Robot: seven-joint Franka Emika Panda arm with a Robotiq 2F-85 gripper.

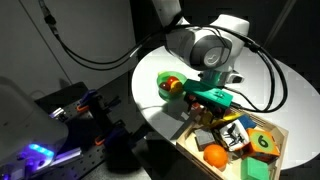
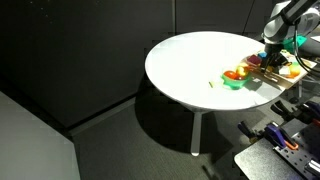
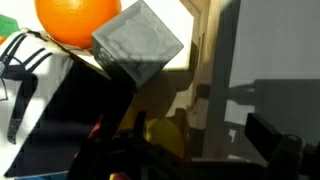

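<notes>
My gripper is open, low over the back part of a wooden box's left side, with its fingers dark in the wrist view. A yellow round item (image 3: 165,136) shows close to the left finger; whether they touch I cannot tell. The box wall (image 3: 208,75) runs between the two fingers in that view. Inside the box are an orange ball (image 1: 215,155), a grey cube (image 3: 138,45) and a black-and-white block (image 1: 234,133). My arm's wrist hides part of the box's left side in the first exterior view.
A green bowl (image 1: 161,89) holding red and orange produce stands left of the arm on the white table (image 1: 140,95). Colourful blocks, including a green one (image 1: 255,169), fill the box's right side. Bare tabletop lies in front of the bowl.
</notes>
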